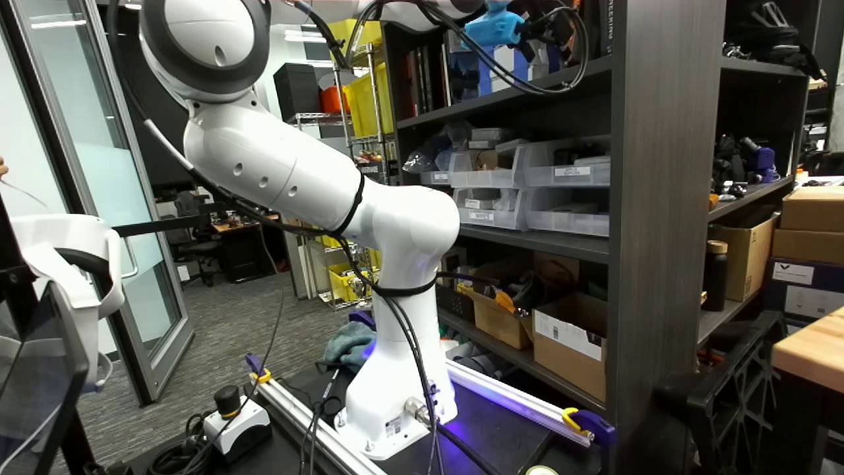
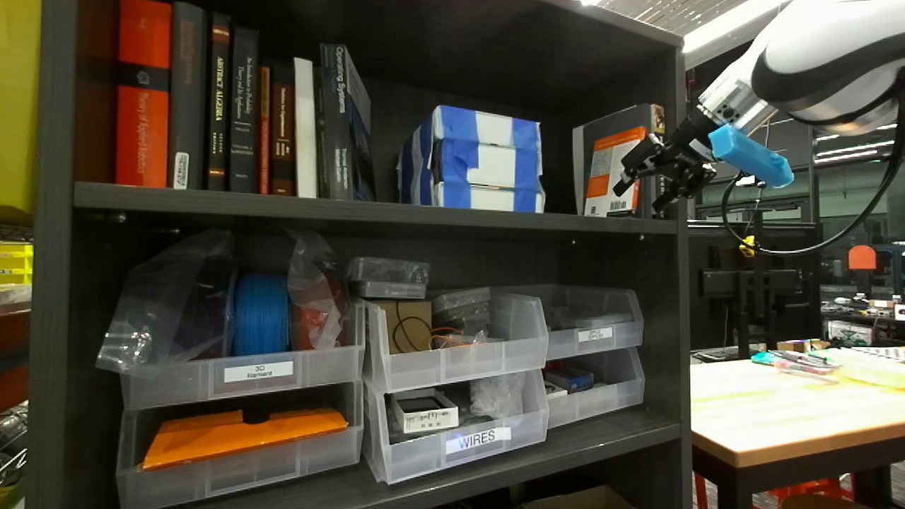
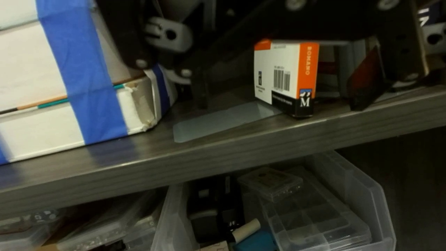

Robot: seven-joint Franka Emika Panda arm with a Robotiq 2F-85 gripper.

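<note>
My gripper [image 2: 642,195], black with a blue part behind it, stands open at the right end of the upper shelf. An orange, white and black book [image 3: 286,79] with a barcode stands upright on that shelf. From the wrist view, the book shows between my spread fingers, its lower corner near the shelf edge. Exterior view 2 has the gripper in front of the book's right part, hiding some of it. Whether the fingers touch the book cannot be told. A flat grey strip, seemingly part of a bookend [image 3: 225,121], lies beside the book's base.
Blue-and-white taped boxes [image 2: 488,161] are stacked left of the book, with a gap between. Several upright books [image 2: 242,110] fill the shelf's left end. Clear plastic bins [image 2: 454,365] occupy the shelf below. The shelf's side panel [image 2: 681,339] rises close to the gripper.
</note>
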